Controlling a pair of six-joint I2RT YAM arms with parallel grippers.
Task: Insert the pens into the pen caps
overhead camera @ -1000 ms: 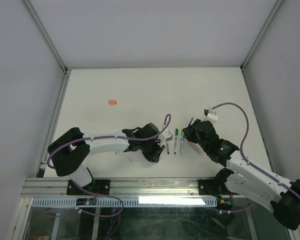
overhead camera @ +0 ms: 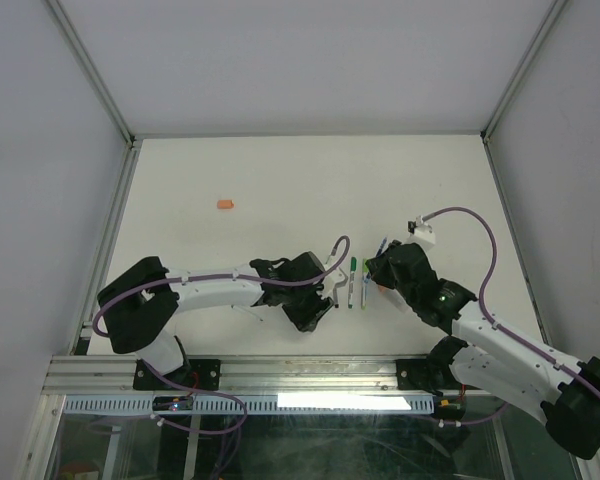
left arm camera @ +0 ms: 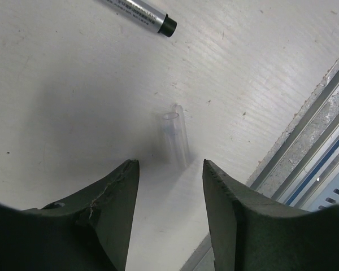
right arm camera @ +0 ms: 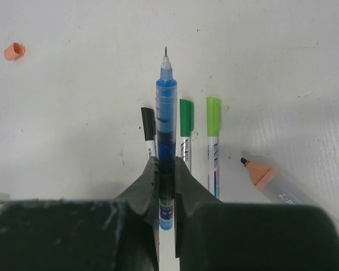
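A clear cap point(left arm camera: 175, 138) with a thin clip is just beyond the fingertips of my left gripper in the left wrist view. The fingers are open, with the cap's lower end close to the gap; whether it lies flat or stands tilted I cannot tell. In the top view the left gripper point(overhead camera: 308, 318) hides the cap. My right gripper is shut on a slim blue pen point(right arm camera: 166, 118), whose bare metal tip points away from the fingers. In the top view this pen point(overhead camera: 382, 245) pokes out beyond the right gripper point(overhead camera: 375, 272).
Capped markers lie side by side: black point(right arm camera: 148, 124), green point(right arm camera: 185, 118) and light green point(right arm camera: 213, 118). To their right rests an uncapped orange marker point(right arm camera: 259, 174); its orange cap point(overhead camera: 225, 204) is far left. A thin pale stick point(overhead camera: 247, 312) lies left. The table's back half is mostly clear.
My left gripper's fingers have spread apart, and its arm has shifted slightly right and toward the front edge. The right arm has stayed nearly still, blue pen in its fingers.
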